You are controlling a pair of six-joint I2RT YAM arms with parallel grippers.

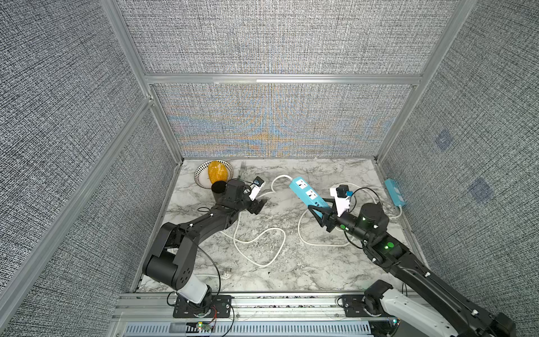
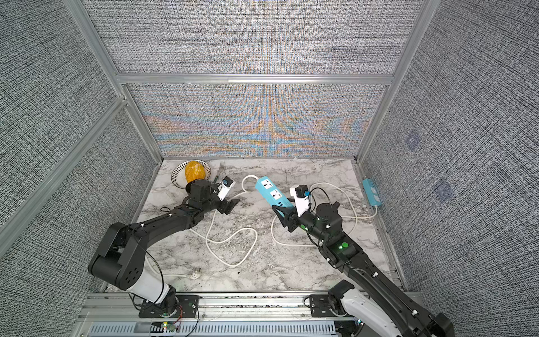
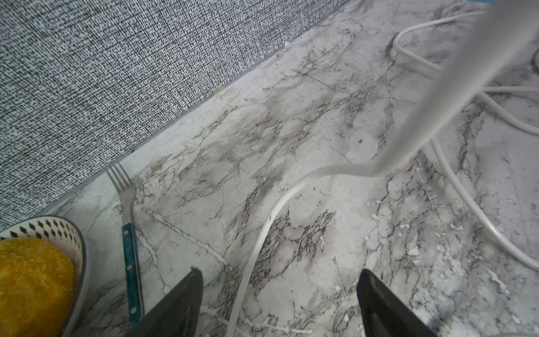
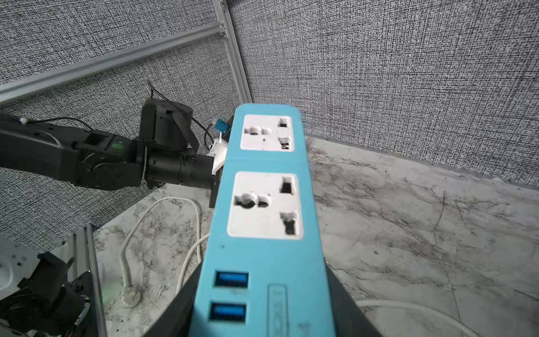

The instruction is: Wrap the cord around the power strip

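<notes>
A light blue power strip (image 1: 306, 191) is held tilted above the table by my right gripper (image 1: 322, 211), shut on its near end; its sockets and USB ports face the right wrist camera (image 4: 264, 207). A white cord (image 3: 292, 191) rises to its far end and snakes across the table in loops. My left gripper stands open left of the strip, near that cord, with nothing clearly between its fingers.
A patterned bowl with an orange item (image 1: 217, 169), a fork (image 3: 128, 236) and a dark cup (image 1: 219, 188) are at the back left. A second blue strip (image 1: 394, 192) lies along the right wall.
</notes>
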